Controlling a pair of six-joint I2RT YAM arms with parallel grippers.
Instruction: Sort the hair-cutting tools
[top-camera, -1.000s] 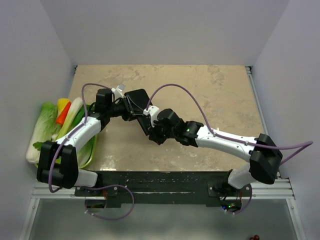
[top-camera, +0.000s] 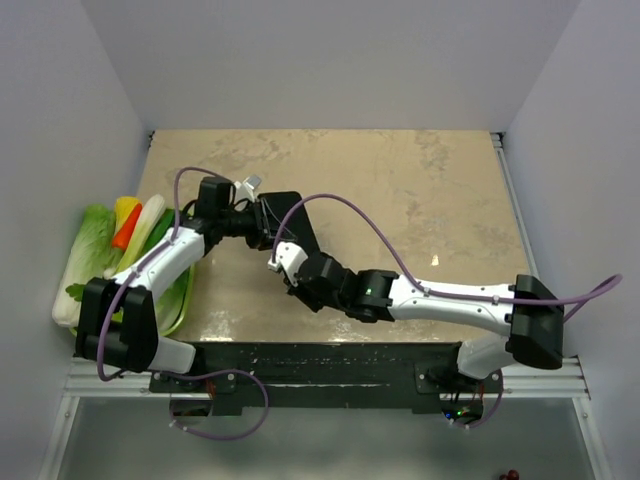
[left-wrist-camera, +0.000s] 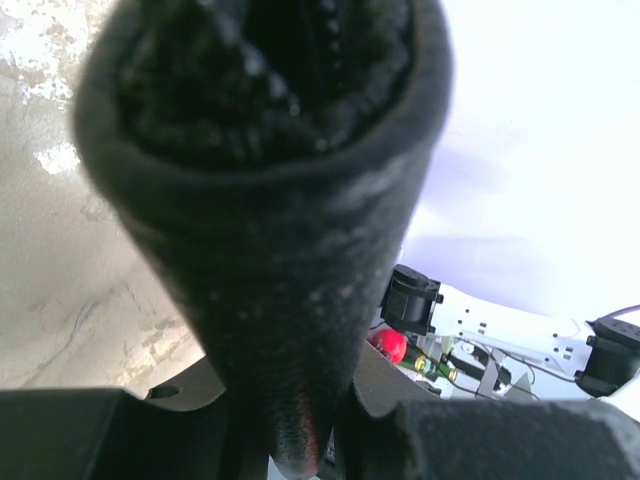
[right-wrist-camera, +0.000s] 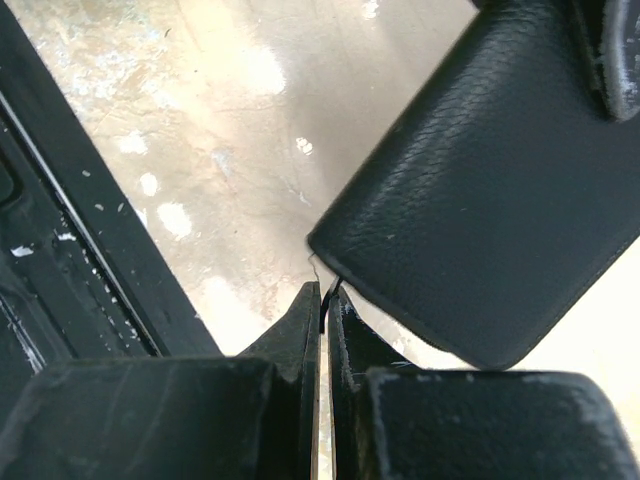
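A black leather-like case (top-camera: 296, 212) hangs over the table. In the left wrist view its rolled body (left-wrist-camera: 270, 220) fills the middle, and my left gripper has its narrow lower part pinched between its fingers. The right wrist view shows the case's flat side (right-wrist-camera: 480, 190) at the upper right. Just below its lower corner is my right gripper, shut, with a thin dark strip from the case running between its fingertips. From above, the left gripper (top-camera: 266, 228) and right gripper (top-camera: 293, 284) stand close together. No separate cutting tools can be made out.
A green basket (top-camera: 188, 300) of vegetables, with a cabbage (top-camera: 92, 250) and a carrot (top-camera: 127, 227), stands at the left behind the left arm. The tabletop (top-camera: 400, 190) is clear at the back and right. A dark rail (top-camera: 320, 360) borders the front edge.
My right gripper has moved left and toward the front edge. The case has shifted slightly right and forward, with the left gripper moving a little alongside it.
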